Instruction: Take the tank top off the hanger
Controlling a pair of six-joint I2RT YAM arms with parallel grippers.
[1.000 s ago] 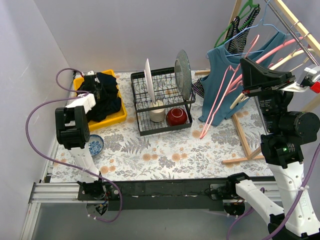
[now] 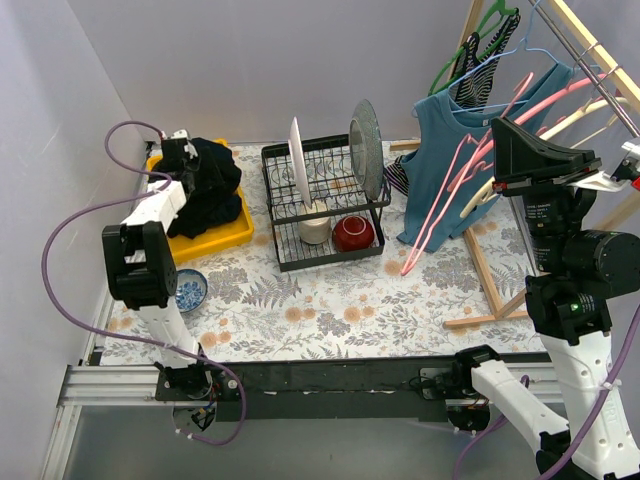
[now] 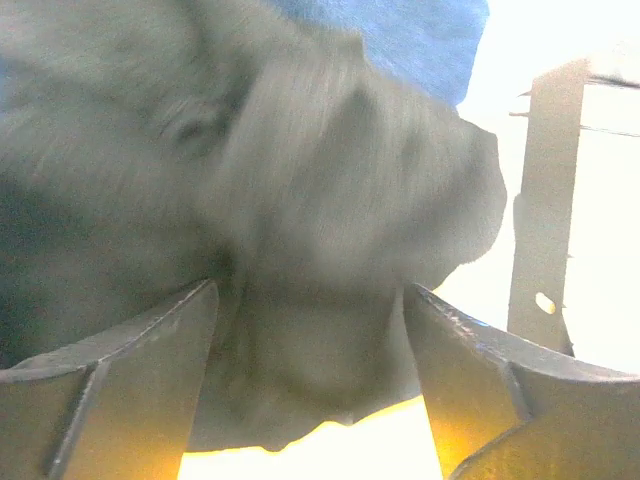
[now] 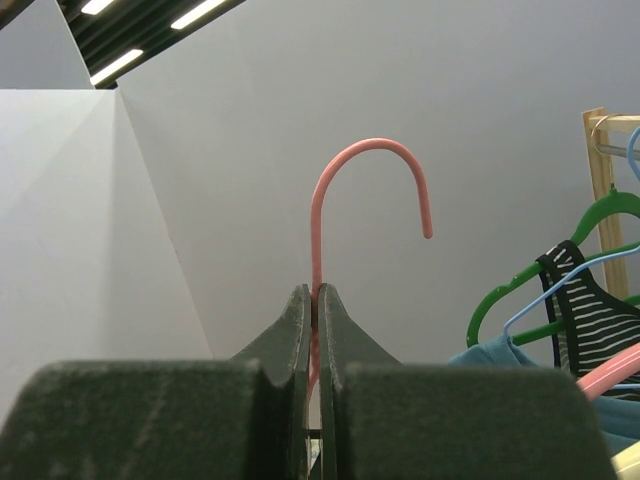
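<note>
My right gripper is shut on a pink hanger (image 4: 316,240), whose hook stands upright; in the top view that hanger hangs below it at the right. A blue tank top (image 2: 440,170) hangs on a clothes rack, with a striped top on a green hanger (image 2: 440,75) behind. At the left, my left gripper is part open over dark clothing (image 2: 210,190) heaped in a yellow bin (image 2: 230,230); the cloth is blurred between its fingers in the left wrist view.
A black dish rack (image 2: 285,260) with plates, a cup and a red bowl (image 2: 352,233) fills the middle. A blue patterned bowl (image 2: 191,290) sits below the bin. The front middle of the table is clear.
My left arm has shifted a little leftward and toward the front over the bin. The right gripper has moved slightly right with the pink hanger.
</note>
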